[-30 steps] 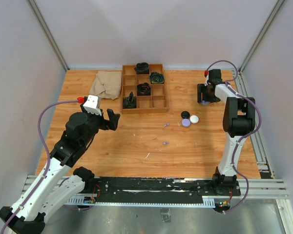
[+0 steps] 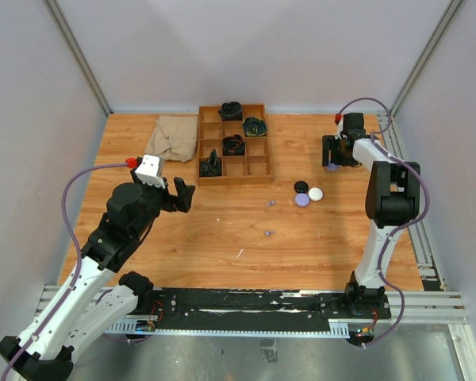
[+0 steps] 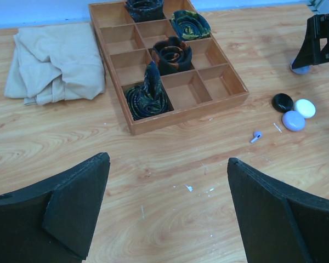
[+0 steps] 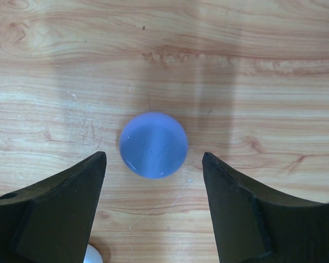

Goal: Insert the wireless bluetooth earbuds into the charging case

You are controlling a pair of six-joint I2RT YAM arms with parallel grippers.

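My right gripper hangs open over a round blue-purple case (image 4: 153,142) at the table's back right, nothing between its fingers. My left gripper is open and empty over the left of the table. Two small earbuds lie mid-table, one (image 2: 270,202) near the discs, the other (image 2: 269,232) further forward; the left wrist view shows the upper earbud (image 3: 256,137). Nearby lie a lilac disc (image 2: 302,199), a white disc (image 2: 316,194) and a black disc (image 2: 301,186).
A wooden compartment tray (image 2: 234,178) with dark rolled items stands at the back centre, beside a folded beige cloth (image 2: 172,139). The front middle of the table (image 2: 206,254) is mostly clear, with small white scraps.
My right arm has shifted very slightly at the back right, over the round case. The left arm and the objects on the table look unchanged.
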